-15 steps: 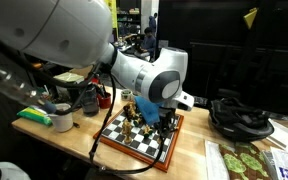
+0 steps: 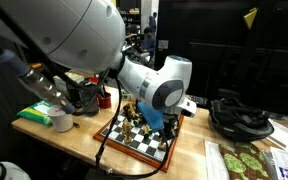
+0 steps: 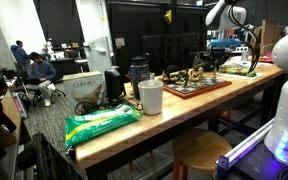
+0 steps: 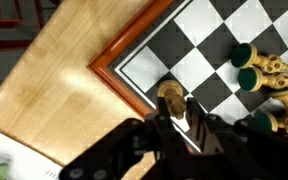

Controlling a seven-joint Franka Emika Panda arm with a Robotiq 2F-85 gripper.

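A wooden chess piece (image 4: 171,92) is held in my gripper just above the chessboard (image 4: 139,70) near one corner, seen from above in the wrist view. My gripper is shut on its top. In exterior view 1 the gripper (image 2: 168,129) is low over the right side of the board, and its fingertips are hard to make out there. Other pieces, light wood with green bases, lie or stand on the board, such as one (image 4: 274,82) at the right of the wrist view.
A black bag (image 2: 240,118) and patterned sheets (image 2: 246,161) are to the right of the board. On the left are a white cup (image 2: 62,121) and a green packet (image 2: 36,112). Bare wooden table (image 4: 46,92) borders the board.
Over the last second my hand has come down slightly towards the board's right side. The pieces that show on the board seem to be where they were.
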